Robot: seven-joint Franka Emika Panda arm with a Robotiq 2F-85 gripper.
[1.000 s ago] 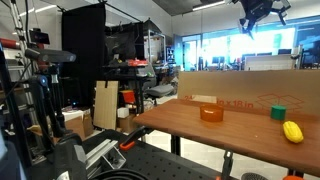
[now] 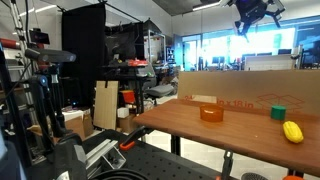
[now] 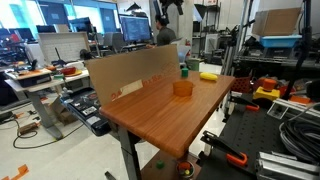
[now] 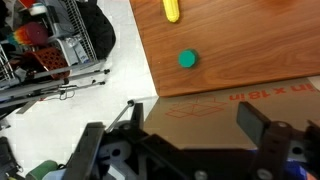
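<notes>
My gripper (image 2: pixel 259 26) hangs high above the far right of the wooden table (image 2: pixel 165 120), well clear of everything on it. In the wrist view its dark fingers (image 4: pixel 250 122) stand wide apart, open, with nothing between them. A round orange bowl (image 2: pixel 211 115) sits on the tabletop. Further right stands a small green cup (image 2: pixel 278 112), seen from above in the wrist view as a green disc (image 4: pixel 187 58). A yellow object (image 2: pixel 293 132) lies near the right end; only part of it (image 4: pixel 171 10) shows in the wrist view.
An upright cardboard panel (image 2: pixel 230 88) runs along the table's back edge. Bare wood surrounds the bowl and the cup. In the wrist view, a wire rack (image 4: pixel 68 45) with assorted items stands off the table.
My gripper has shifted slightly left, still high up. The bowl, the cup and the yellow object have not moved.
</notes>
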